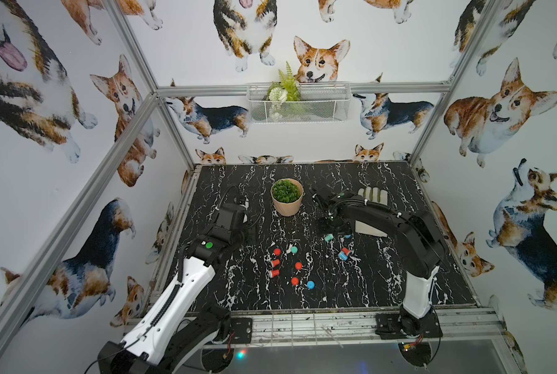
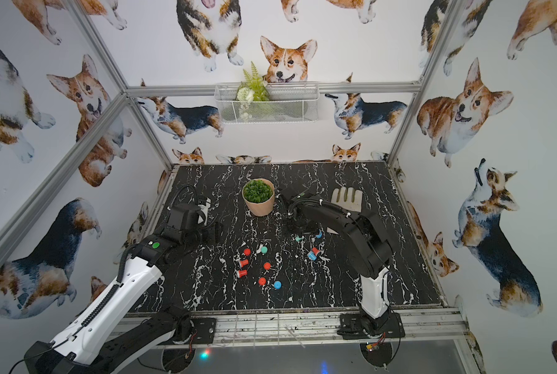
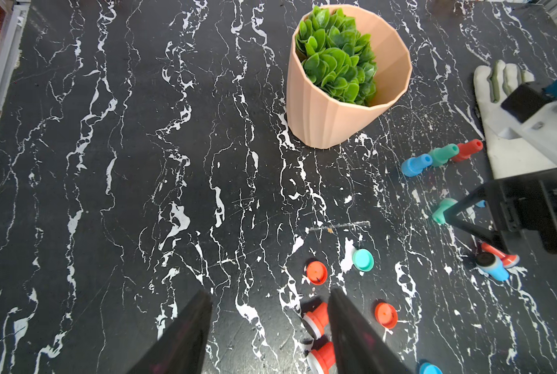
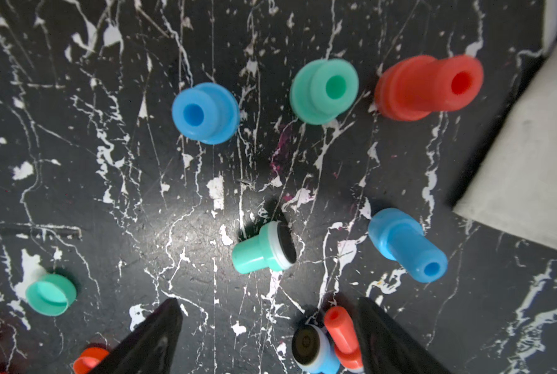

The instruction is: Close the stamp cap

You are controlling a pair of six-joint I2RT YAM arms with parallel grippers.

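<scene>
An uncapped green stamp [image 4: 262, 249] lies on its side in the right wrist view, dark face to the right. My right gripper is above the table with its fingers apart and nothing between them. Near its right finger, an uncapped blue stamp [image 4: 312, 349] lies beside a red stamp [image 4: 343, 336]. Loose caps lie to the left: a green cap [image 3: 363, 260], red caps [image 3: 317, 272] [image 3: 385, 314] and a blue cap [image 1: 310, 285]. Two red stamps [image 3: 315, 321] [image 3: 322, 358] lie near the red caps. My left gripper stands open and empty over the left of the table.
Blue [image 4: 205, 113], green [image 4: 324, 91] and red [image 4: 424, 87] stamps stand in a row at the back. Another blue stamp [image 4: 409, 246] stands to the right. A potted plant [image 3: 328, 112] and a white glove [image 3: 509, 143] flank the row. The table's left side is otherwise clear.
</scene>
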